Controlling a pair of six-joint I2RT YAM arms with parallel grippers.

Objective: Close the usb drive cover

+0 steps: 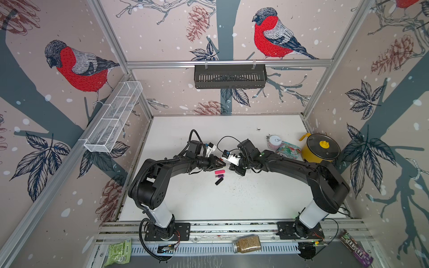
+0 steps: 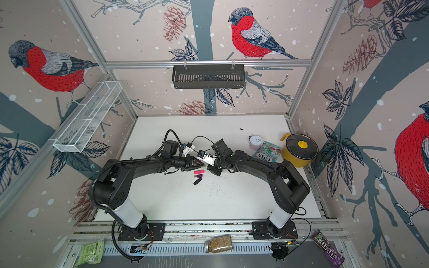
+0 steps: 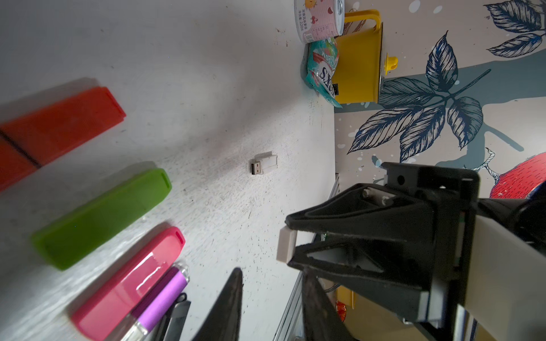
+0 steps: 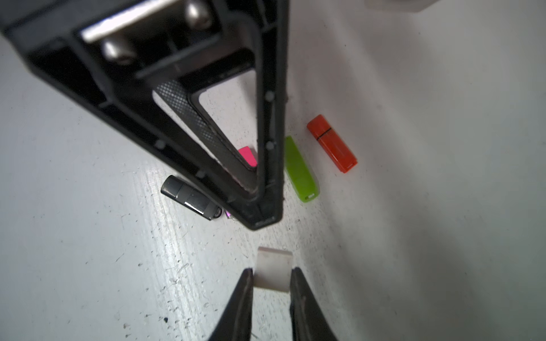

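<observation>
In the left wrist view, a small clear usb drive with a bare metal plug (image 3: 256, 167) lies apart on the white table (image 3: 227, 85), with red (image 3: 68, 122), green (image 3: 102, 218), pink (image 3: 128, 278), purple (image 3: 162, 298) and black drives nearby. My left gripper hangs over the row; its opening is narrow and I see nothing held. My right gripper points down above the table, its fingertips close together with a pale, blurred piece at them; what it is, I cannot tell. In both top views the two grippers nearly meet over the drives.
A yellow pot (image 1: 320, 151), a pink can (image 1: 274, 142) and a snack bag (image 1: 290, 149) stand at the back right. The front and back left of the table are clear.
</observation>
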